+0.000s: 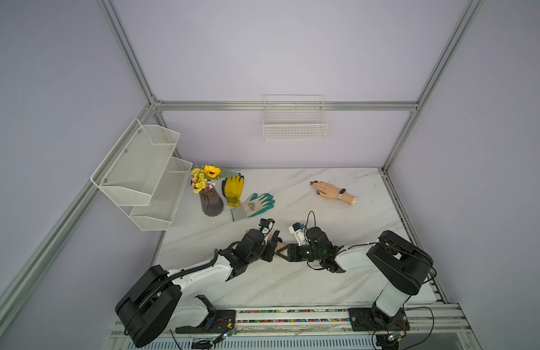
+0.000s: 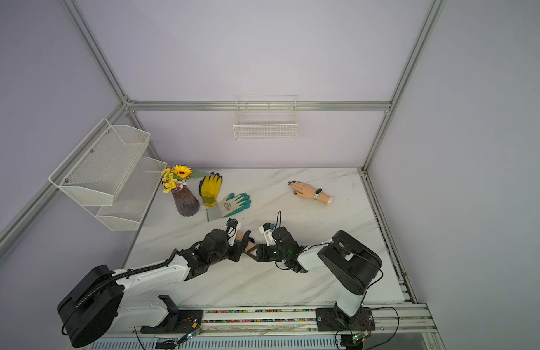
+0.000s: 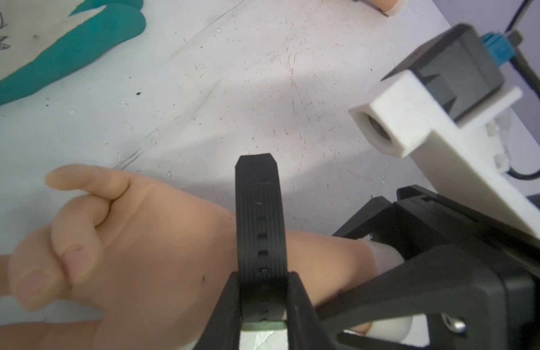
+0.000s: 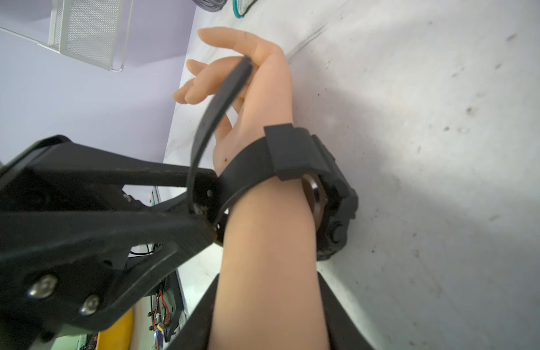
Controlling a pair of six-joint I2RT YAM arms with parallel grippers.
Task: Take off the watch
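Observation:
A black watch (image 4: 336, 224) is around the wrist of a flesh-coloured mannequin hand (image 4: 261, 110), its case on the right side in the right wrist view. A wide loop (image 4: 290, 152) sits on the band, and the strap's free tail (image 4: 220, 102) sticks up off the wrist. In the left wrist view, the strap (image 3: 261, 227) stands between the fingers of my left gripper, which lie against its edges; whether they grip it is unclear. My right gripper is shut on the hand's forearm (image 4: 267, 245). The buckle side is hidden by the left fingers.
Another mannequin hand (image 1: 327, 190) with a light-coloured watch lies at the back right. Two work gloves, yellow (image 1: 233, 189) and grey-teal (image 1: 253, 206), and a flower vase (image 1: 211, 201) stand back left. The front table is bare.

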